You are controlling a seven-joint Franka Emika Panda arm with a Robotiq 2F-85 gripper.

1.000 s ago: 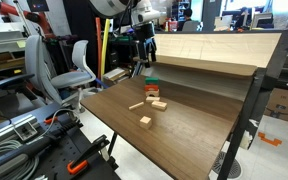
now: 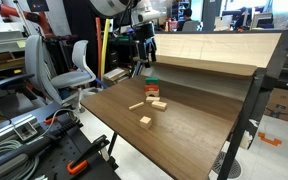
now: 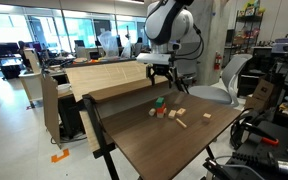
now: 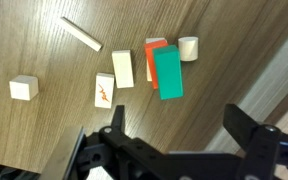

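My gripper stands open above the table, its two dark fingers apart with nothing between them. Exterior view 1 shows the gripper [image 2: 149,62] hanging over a small stack. On top of that stack is a green block [image 2: 152,79], with a red block [image 2: 152,87] beneath. From the wrist, the green block [image 4: 168,72] appears beyond the fingertips, partly covering the red block [image 4: 154,48]. A pale cylinder [image 4: 188,48] stands beside them. To the left lie a plain wooden block [image 4: 124,68] and a pale block with an orange mark [image 4: 104,90].
A thin wooden stick [image 4: 82,33] and a pale cube [image 4: 24,87] lie farther left in the wrist view. Along the back of the table [image 2: 189,130] runs a raised wooden panel [image 2: 209,48]. Much of the tabletop toward a black post [image 2: 246,120] is bare.
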